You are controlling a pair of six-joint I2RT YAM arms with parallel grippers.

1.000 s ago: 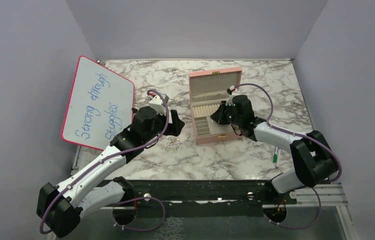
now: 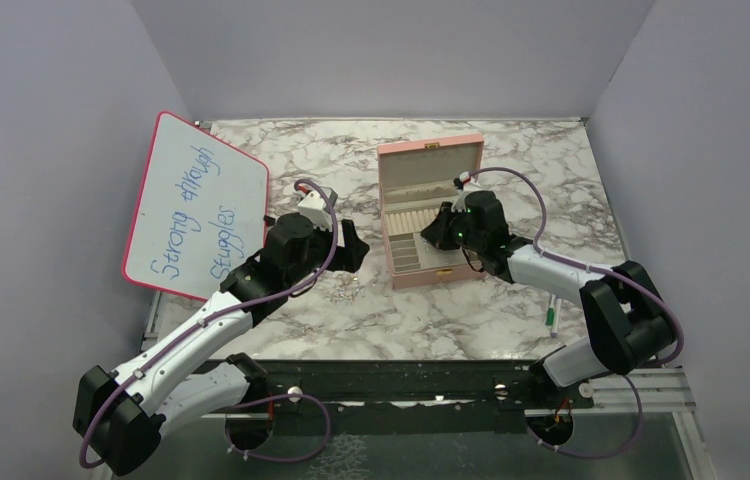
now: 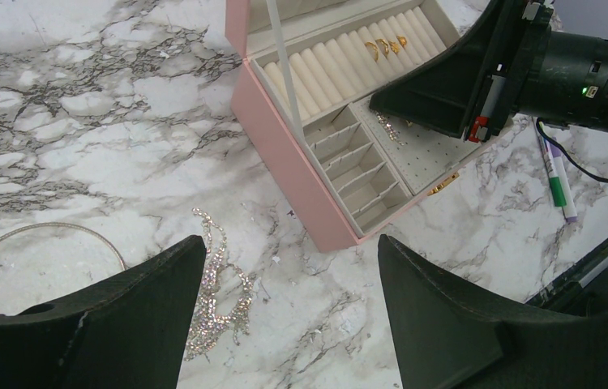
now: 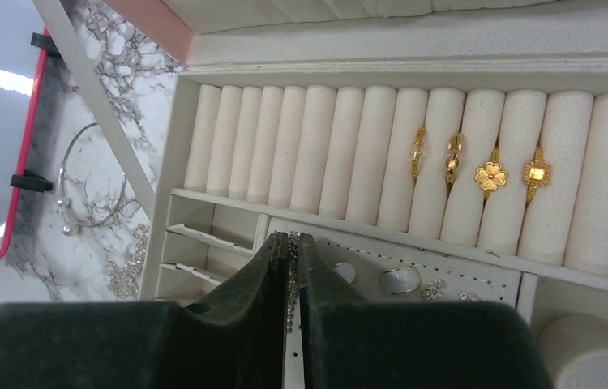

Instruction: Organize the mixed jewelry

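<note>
The pink jewelry box [image 2: 434, 280] stands open, with gold rings [image 4: 491, 175] between its padded rolls. My right gripper is low over the studded pad [image 3: 438, 158], fingertips close together at a thin sparkly chain [image 4: 291, 320]; whether it grips the chain is unclear. Small earrings [image 4: 400, 279] lie on that pad. My left gripper stands open over the table left of the box, above a pile of sparkly chains [image 3: 220, 308]. A silver hoop necklace [image 3: 57, 225] lies farther left.
A whiteboard [image 2: 196, 205] covers the table's left side. Markers [image 3: 558, 186] lie right of the box. The table [image 2: 401, 330] is clear in front of the box and at the back.
</note>
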